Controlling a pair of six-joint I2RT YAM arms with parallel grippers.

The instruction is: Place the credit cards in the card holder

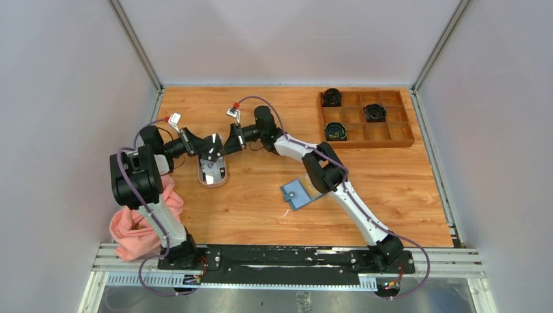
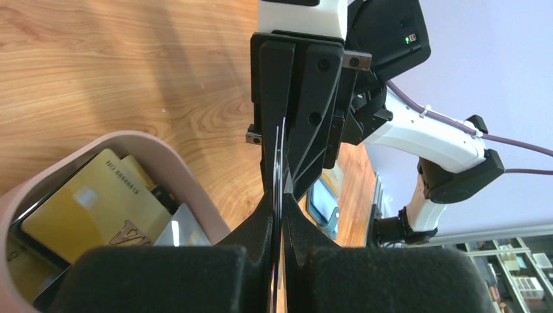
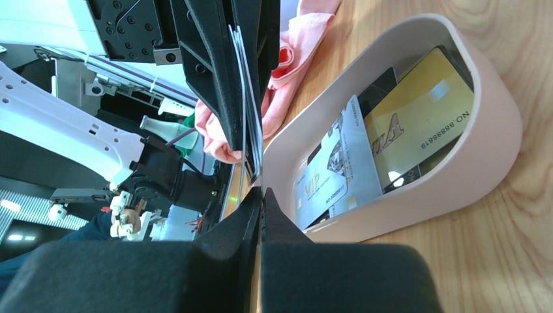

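A few thin cards point(image 3: 249, 107), seen nearly edge-on in both wrist views, span the gap between my two grippers. In the top view they show as a dark card point(image 1: 214, 142). My left gripper point(image 1: 205, 150) is shut on them from the left, my right gripper point(image 1: 227, 147) from the right. Below lies an oval pink container point(image 3: 495, 124) with a gold card point(image 3: 420, 107), a pale blue VIP card point(image 3: 324, 176) and other cards lying in it. The blue card holder point(image 1: 297, 193) lies open at mid-table, with a gold card point(image 1: 312, 185) showing in its right half.
A wooden compartment tray point(image 1: 396, 134) with black coils stands at the back right. A pink cloth point(image 1: 134, 233) lies at the front left. Part of the holder's right side is covered by my right arm in the top view. Front-centre table is clear.
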